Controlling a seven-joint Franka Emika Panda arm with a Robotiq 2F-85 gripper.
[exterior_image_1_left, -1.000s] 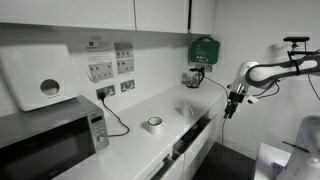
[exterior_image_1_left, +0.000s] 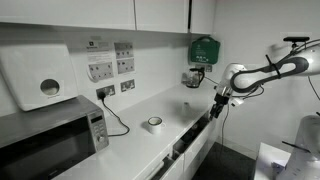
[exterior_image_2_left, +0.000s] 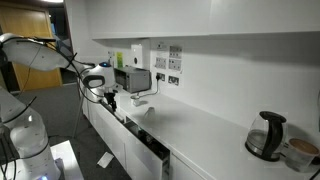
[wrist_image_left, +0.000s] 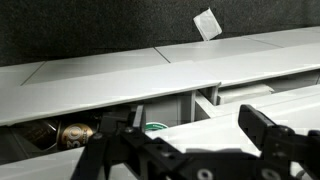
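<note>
My gripper is open, with one finger on each side of the wrist view and nothing seen held between them. Below it, in the same view, lies an open drawer (wrist_image_left: 110, 88) with its white front panel toward the dark floor. Inside that drawer are a can (wrist_image_left: 76, 135) and a round green-edged item (wrist_image_left: 155, 127), partly covered by the gripper. A neighbouring drawer holds a whitish item (wrist_image_left: 243, 93). From the side, the gripper (exterior_image_1_left: 215, 112) hangs near the counter's front edge, close to the pulled-out drawers (exterior_image_1_left: 190, 138). Exterior view 2 shows an open drawer (exterior_image_2_left: 150, 152) too.
A white cup (exterior_image_1_left: 154, 125) stands on the counter (exterior_image_1_left: 120, 150), with a microwave (exterior_image_1_left: 55, 138) at the left. A glass kettle (exterior_image_2_left: 265, 135) sits at the counter's other end. A pale paper piece (wrist_image_left: 207, 25) lies on the floor. Much of the counter top is clear.
In exterior view 1 the arm has moved left, bringing the gripper from out over the floor to closer to the counter edge and drawers. The cup and microwave have stayed put.
</note>
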